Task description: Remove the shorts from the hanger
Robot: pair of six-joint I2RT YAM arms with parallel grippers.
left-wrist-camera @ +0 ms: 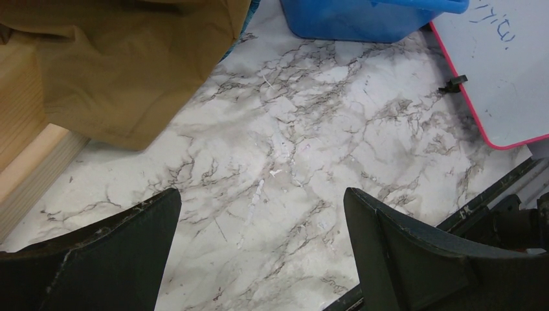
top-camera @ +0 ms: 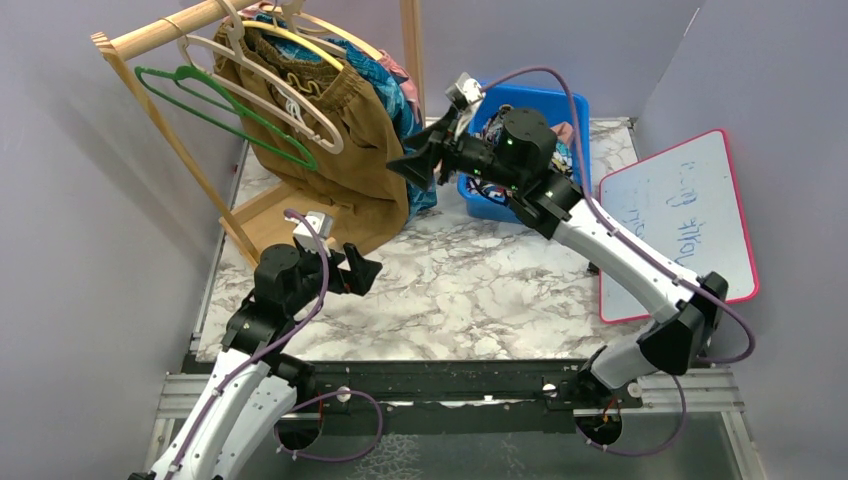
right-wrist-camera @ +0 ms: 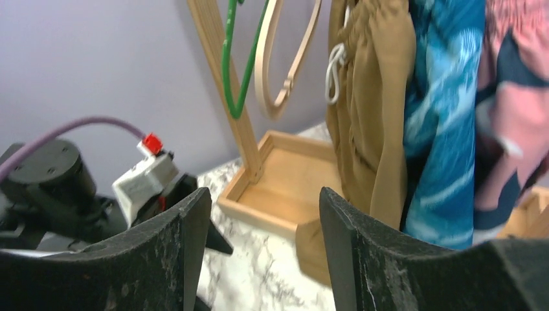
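Brown shorts (top-camera: 330, 150) hang from a hanger on the wooden rack at the back left, their lower end reaching down to the rack's base. In front of them hang an empty white hanger (top-camera: 270, 85) and an empty green hanger (top-camera: 215, 115). Below and in front of the rack, my left gripper (top-camera: 362, 272) stands open and empty over the table; the brown cloth (left-wrist-camera: 129, 71) shows at the upper left of its view. My right gripper (top-camera: 408, 168) is in the air right of the clothes, its fingers apart with nothing between them. The shorts (right-wrist-camera: 388, 110) appear beyond it.
Blue patterned cloth (top-camera: 385, 85) and pink cloth (top-camera: 405, 80) hang behind the shorts. A blue bin (top-camera: 497, 209) holding cloths stands at the back, partly behind my right arm. The whiteboard (top-camera: 680, 220) lies at the right. The table's front middle (top-camera: 470, 310) is clear.
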